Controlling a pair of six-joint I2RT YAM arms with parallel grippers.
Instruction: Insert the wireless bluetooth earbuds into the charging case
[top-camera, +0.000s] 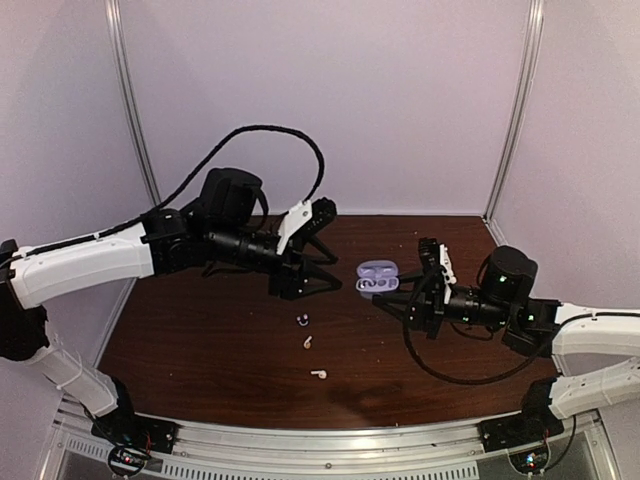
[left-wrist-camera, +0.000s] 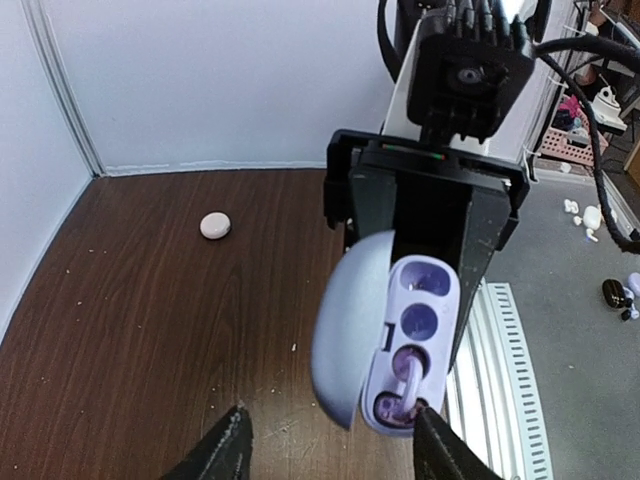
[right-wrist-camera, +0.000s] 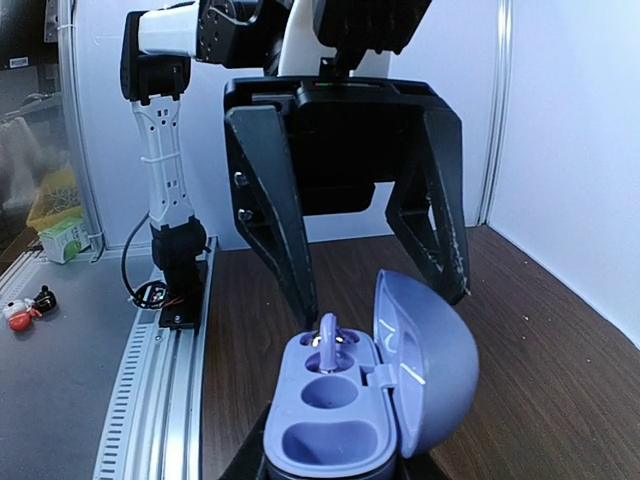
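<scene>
The lilac charging case (right-wrist-camera: 330, 392) has its lid (right-wrist-camera: 425, 360) up and is clamped in my right gripper, held above the table. One lilac earbud (right-wrist-camera: 328, 345) sits in the case at the end toward the left gripper, its stem sticking up. The other wells look empty. My left gripper (top-camera: 330, 276) stands open to the left of the case, apart from it, with nothing between its fingers. On the table lie a dark-and-lilac earbud (top-camera: 303, 320), a yellowish one (top-camera: 308, 342) and a white one (top-camera: 319, 374).
A small white round object (left-wrist-camera: 215, 225) lies on the brown table (top-camera: 220, 370). Metal rails (top-camera: 330, 440) run along the front edge. The table's left part is clear, and white walls (top-camera: 330, 120) enclose the back and sides.
</scene>
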